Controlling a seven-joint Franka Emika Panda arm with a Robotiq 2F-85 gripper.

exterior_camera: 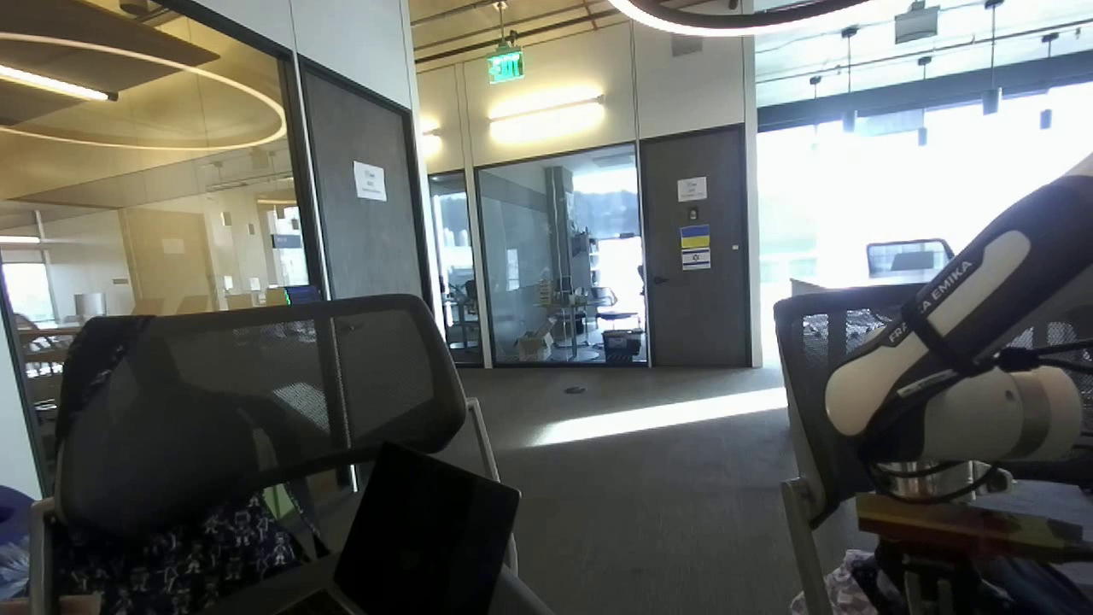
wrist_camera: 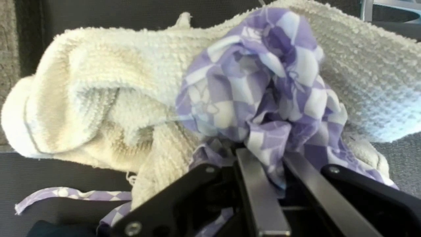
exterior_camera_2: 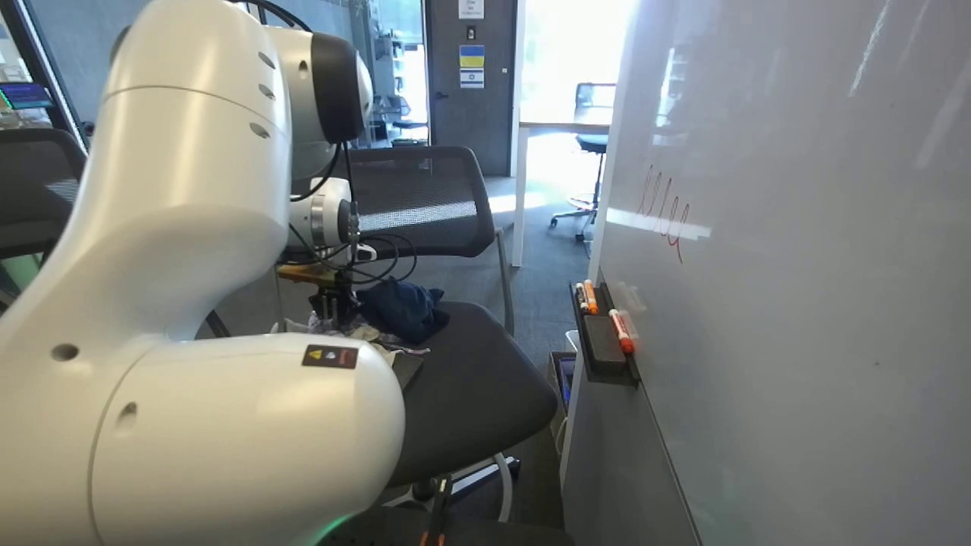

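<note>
A purple-and-white checkered cloth (wrist_camera: pixel 233 94) lies bunched over a cream towel (wrist_camera: pixel 118 51) in the wrist view. My gripper points down into the checkered cloth, its two metal fingers (wrist_camera: pixel 260 193) part way together with a fold of it between them. Whether they press on that fold cannot be told. A loose strip of the same cloth trails at lower left. In exterior view 2 the gripper (exterior_camera_2: pixel 330 308) is low at the seat of the dark chair (exterior_camera_2: pixel 482 382), its tips hidden in the pile.
A dark blue cloth (exterior_camera_2: pixel 400 308) lies beside the gripper on that seat. The chair's mesh back (exterior_camera_2: pixel 414 200) stands behind the arm. At right is a whiteboard (exterior_camera_2: pixel 783 273) with red scribbles and a tray (exterior_camera_2: pixel 605 346) holding markers. Another chair (exterior_camera: pixel 256 389) carries a laptop (exterior_camera: pixel 425 533).
</note>
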